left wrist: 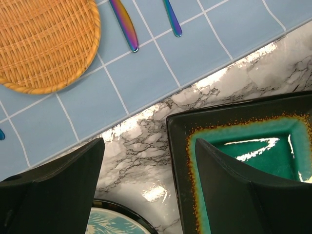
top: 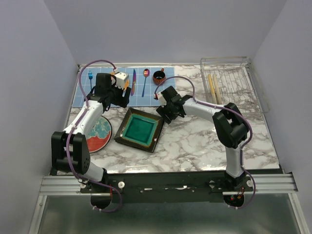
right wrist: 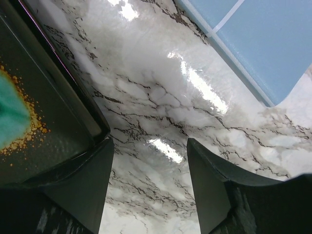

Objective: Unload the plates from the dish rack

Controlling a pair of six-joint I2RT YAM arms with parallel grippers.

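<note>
The dish rack at the back right holds pale yellow plates. A square dark-rimmed green plate lies on the counter. My right gripper is open and low at its right edge, one finger beside the rim, nothing between them. My left gripper is open above the counter near the plate's upper-left corner, empty. A round red-and-teal plate lies at the left, partly under the left arm.
A blue tiled mat along the back carries a woven round mat, cutlery and a mug. The front centre-right counter is clear.
</note>
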